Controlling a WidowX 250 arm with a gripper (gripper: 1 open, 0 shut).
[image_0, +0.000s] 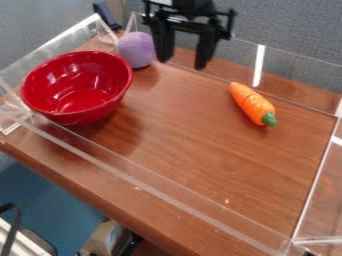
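Note:
My black gripper (183, 40) hangs at the top centre above the table, slightly blurred, with its two fingers apart and nothing seen between them. A red bowl (76, 84) sits on the left of the wooden table. A purple round object (136, 48) is behind it, just left of the gripper. An orange carrot (250, 103) with a green top lies on the right.
Clear low walls (160, 185) edge the wooden table (187, 150). The middle and front of the table are bare. A grey padded wall stands behind.

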